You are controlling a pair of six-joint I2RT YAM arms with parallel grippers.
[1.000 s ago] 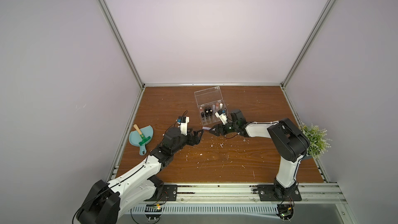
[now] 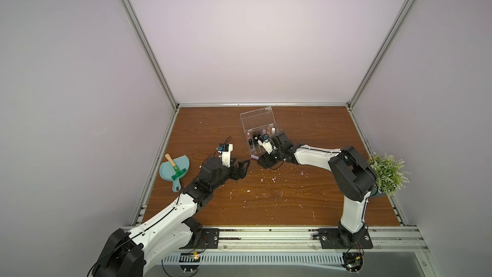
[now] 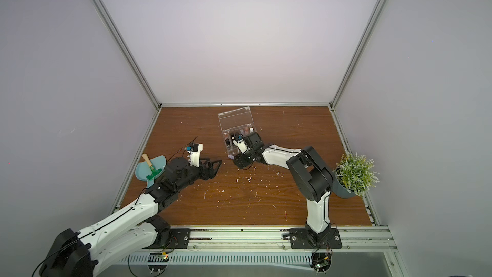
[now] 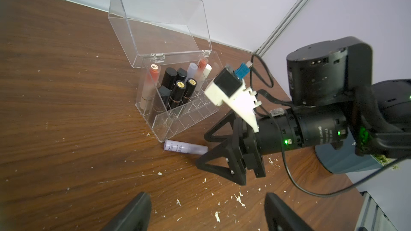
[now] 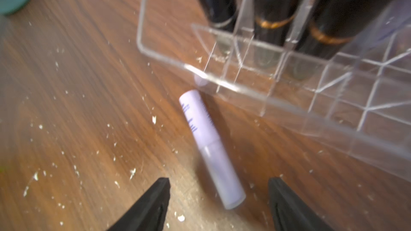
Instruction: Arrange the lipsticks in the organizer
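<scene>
A lilac lipstick tube [image 5: 210, 147] lies flat on the table just in front of the clear organizer [image 4: 188, 124]. The open right gripper has its fingers on either side of the tube's near end, apart from it. Several lipsticks stand in the organizer's slots, among them black ones [image 4: 177, 90], an orange one [image 4: 152, 74] and a white one [image 4: 207, 71]. Empty slots show along its front row. To the left of these, my left gripper hangs open over the table with nothing between its fingers.
The organizer's clear lid [image 4: 162, 21] stands raised at the back. A blue dustpan with a green brush [image 2: 176, 170] lies at the left, and a potted plant [image 2: 388, 171] stands at the right. Pale crumbs dot the front table.
The right gripper has shifted left and slightly toward the organizer. The lilac tube now lies slightly farther back and left, nearer the organizer's front. The left arm has barely moved.
</scene>
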